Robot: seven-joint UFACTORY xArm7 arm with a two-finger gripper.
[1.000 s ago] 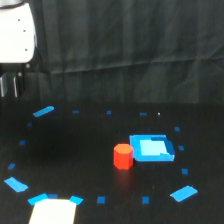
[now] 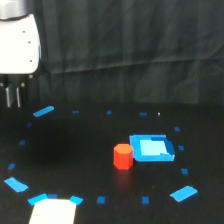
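A red block (image 2: 123, 156) with a many-sided outline stands upright on the black table. Just behind it and to its right is a small blue tray (image 2: 166, 157) with a pale patch inside. The block appears close to the tray's left side; whether they touch, I cannot tell. At the upper left, my gripper (image 2: 13, 96) hangs below the white arm (image 2: 18, 45), well away from both. Its two dark fingers stand apart, with nothing visible between them.
Blue tape strips (image 2: 183, 193) and small blue marks are spread over the table. A cream-coloured square (image 2: 53, 212) lies at the front left edge. A dark curtain (image 2: 130, 50) hangs behind. The table's middle left is clear.
The arm and gripper have moved down and slightly to the right. The red block and the blue tray are where they were.
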